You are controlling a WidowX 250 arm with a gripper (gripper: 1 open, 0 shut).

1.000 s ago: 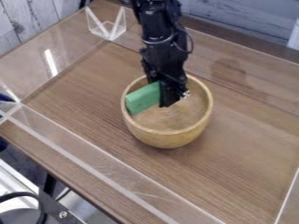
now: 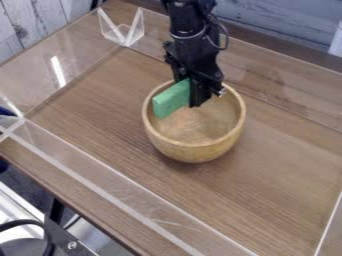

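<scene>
My black gripper (image 2: pixel 189 83) reaches down from the top to the back of a wooden bowl (image 2: pixel 210 149), shut on a green block (image 2: pixel 168 98). The block is held tilted over the back left part of the bowl. The bowl's inside is otherwise bare as far as it shows.
The wooden table (image 2: pixel 91 132) is mostly clear around the bowl. A white angular object (image 2: pixel 123 32) is at the back left. A black cable (image 2: pixel 27 228) lies at the lower left edge.
My gripper has risen and moved back with the green block, lifting it higher in the bowl's back part.
</scene>
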